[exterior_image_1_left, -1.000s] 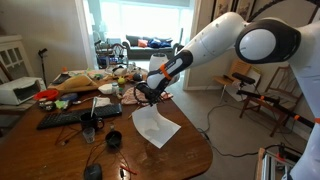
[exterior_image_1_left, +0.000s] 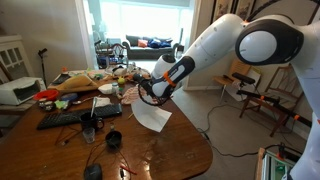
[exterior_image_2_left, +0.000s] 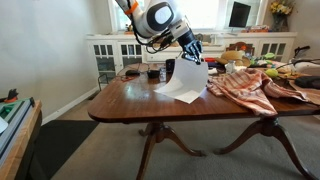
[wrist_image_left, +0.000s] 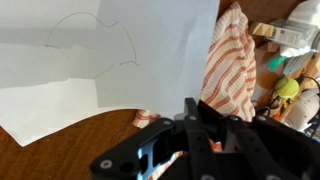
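Observation:
A white sheet of paper (wrist_image_left: 70, 60) with a thin curved pencil line fills the left of the wrist view. My gripper is shut on the edge of that paper. In exterior view 2 the sheet (exterior_image_2_left: 187, 80) slopes up from the table toward the gripper (exterior_image_2_left: 193, 60), its lower part on or close to the wood. From exterior view 1, the paper (exterior_image_1_left: 151, 116) hangs below the gripper at the table's right side. How far the fingers overlap the sheet is hard to see.
A red-and-white striped cloth (exterior_image_2_left: 245, 92) lies right beside the paper. Dark cups (exterior_image_1_left: 113, 138), a keyboard (exterior_image_1_left: 62, 119) and several items crowd the table's left and back. Bare wood (exterior_image_1_left: 170, 155) shows at the front right.
The paper's near corner has drawn back and left, and the sheet looks narrower and more lifted. The gripper has shifted slightly with it; the other table items look unmoved.

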